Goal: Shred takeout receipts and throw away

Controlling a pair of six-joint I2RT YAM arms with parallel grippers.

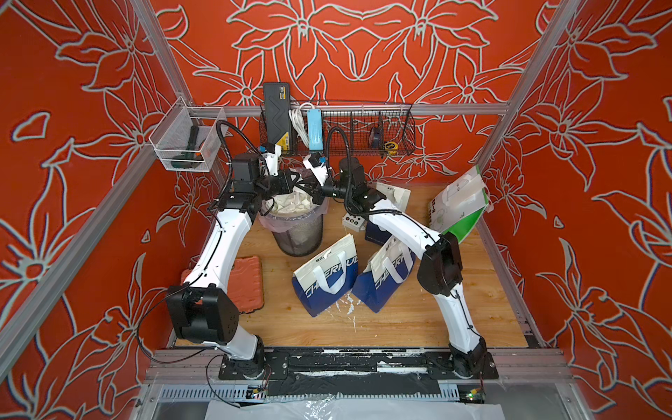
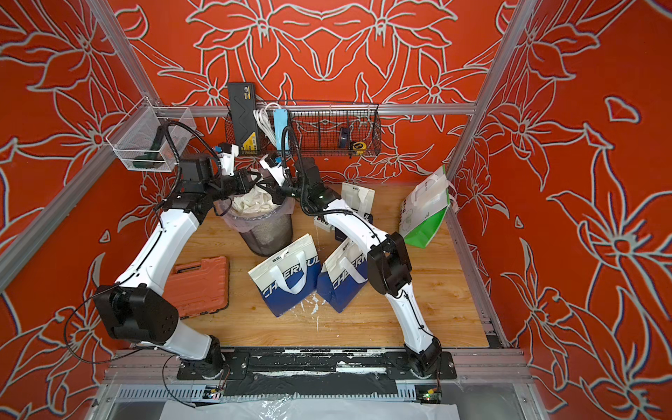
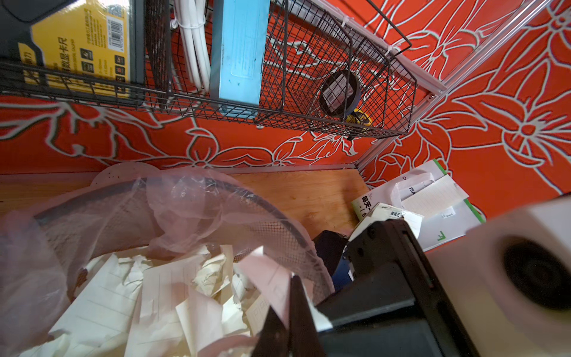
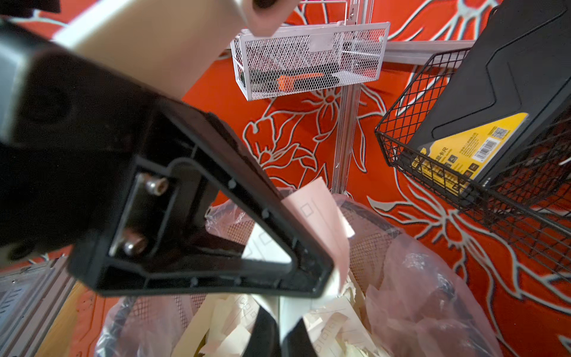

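The waste bin point(image 1: 301, 236), lined with a translucent pink bag, is heaped with torn white paper point(image 3: 160, 297). Above its mouth my two grippers meet almost tip to tip. My left gripper is shut on a small receipt piece point(image 3: 268, 275), which sticks up beside its fingers. From the other side, the same receipt piece point(image 4: 321, 223) shows around the black left finger point(image 4: 238, 238). My right gripper is shut; a white strip passes close to its tips, and whether it touches them is hard to see.
Blue-and-white paper bags point(image 1: 325, 276) stand right of the bin, with a white-green bag point(image 1: 458, 203) farther right. A wire basket point(image 1: 350, 129) hangs behind. An orange case point(image 1: 245, 283) lies at left. The table's front right is clear.
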